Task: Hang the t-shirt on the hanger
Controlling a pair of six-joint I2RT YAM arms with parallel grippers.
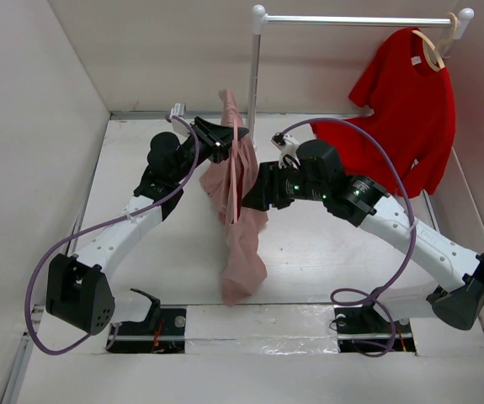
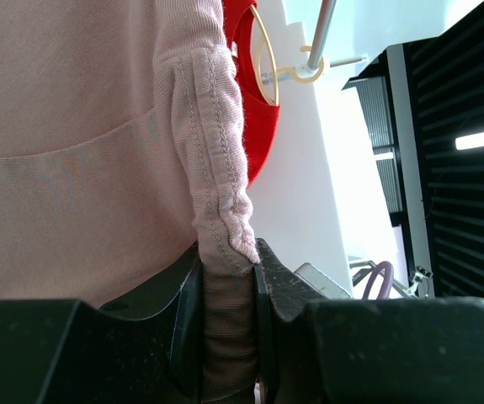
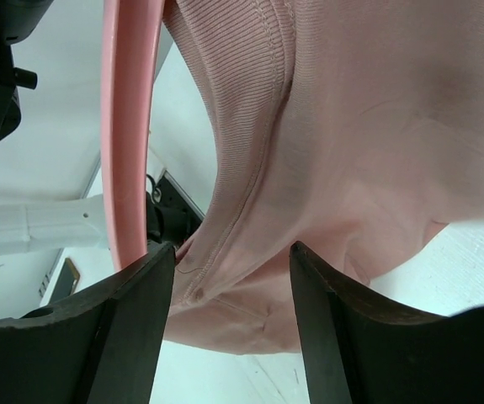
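Observation:
A pink t shirt (image 1: 243, 265) hangs from my left gripper (image 1: 233, 135), which is shut on its seamed edge, as the left wrist view (image 2: 229, 286) shows. A long pink strip (image 3: 124, 135), likely a hanger, runs vertically in front of the shirt. My right gripper (image 1: 263, 189) stands open beside the lower shirt; in the right wrist view its two fingers straddle a fold of pink cloth without being closed on it.
A white rail (image 1: 355, 21) crosses the back, its left post behind the pink shirt. A red top (image 1: 406, 118) hangs on a wooden hanger at the right end. The white floor around the shirt is clear.

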